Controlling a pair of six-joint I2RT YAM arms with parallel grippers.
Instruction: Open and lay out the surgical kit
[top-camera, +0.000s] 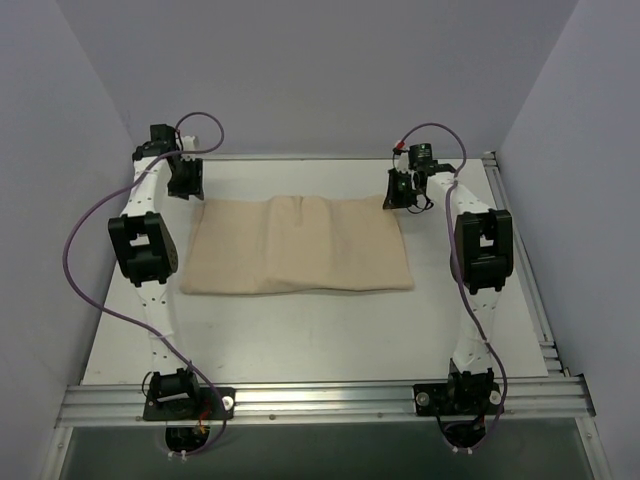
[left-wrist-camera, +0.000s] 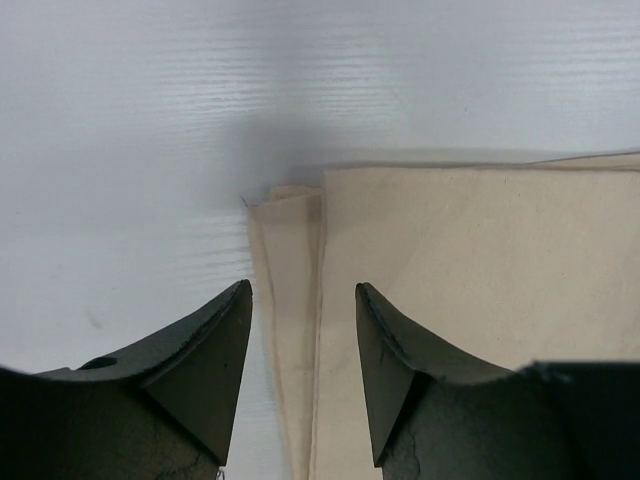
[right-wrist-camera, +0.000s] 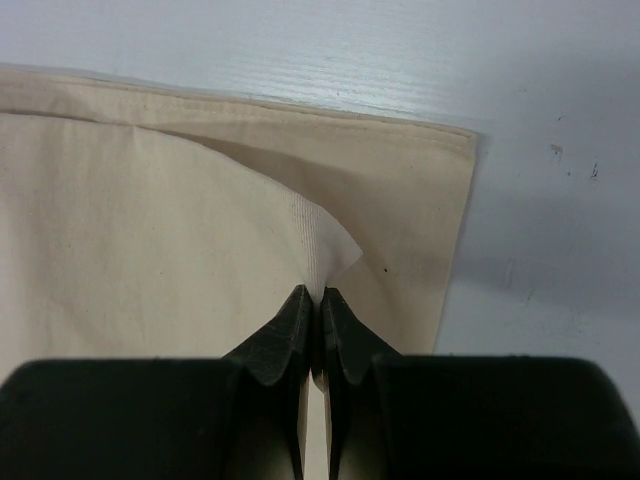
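Note:
A folded beige cloth kit lies spread across the table, its layers showing at both side edges. In the right wrist view my right gripper is shut on the upper layer's corner, with a pinched fold rising between its fingers. The under layer lies flat beyond it. My left gripper stands open above the cloth's left far corner, where the fabric edges show between its fingers without being pinched. Whatever the cloth may contain is hidden.
White table lies bare in front of the cloth, with a narrower clear strip behind it. Grey walls close in the back and sides. A metal rail runs along the front edge.

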